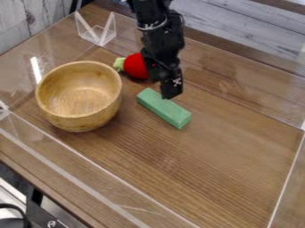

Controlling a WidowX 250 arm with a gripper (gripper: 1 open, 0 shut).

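Observation:
My black gripper [160, 87] is open above the table, just behind a green block [165, 108] that lies lengthwise on the wooden surface. Left of the gripper, a red object [136, 66] with a green end lies near the arm, partly hidden by it. Whether anything touches the fingers is unclear.
A large wooden bowl [78, 93] stands on the left. A clear plastic object [95, 27] is at the back left. The right and front of the table [226, 160] are free. A dark cable shows at the bottom left corner.

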